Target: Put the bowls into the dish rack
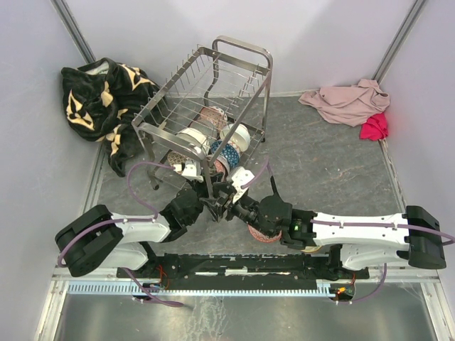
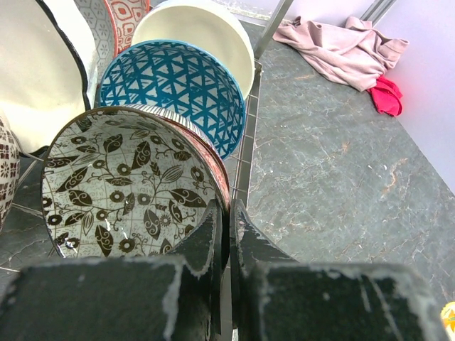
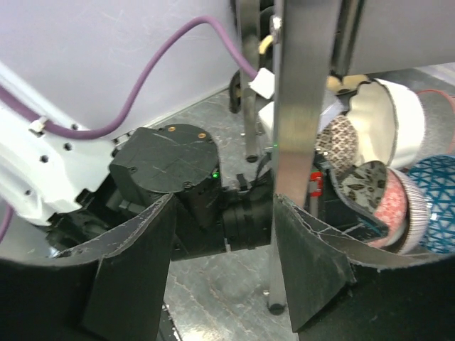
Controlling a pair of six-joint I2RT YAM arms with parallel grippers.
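In the left wrist view, a brown floral bowl (image 2: 128,185) stands on its side among bowls in the rack (image 1: 227,48), with my left gripper shut on its rim. Behind it are a blue patterned bowl (image 2: 170,92) and a white bowl (image 2: 192,28). My right gripper is at the rack's front post (image 3: 298,99), in front of the left arm; its fingers are apart, with the post seen between them.
Pink cloth (image 1: 345,99) and red cloth (image 1: 373,126) lie at the back right. A patterned blanket (image 1: 96,99) is at the left. A red bowl (image 1: 263,238) is mostly under the right arm. The right-side floor is largely clear.
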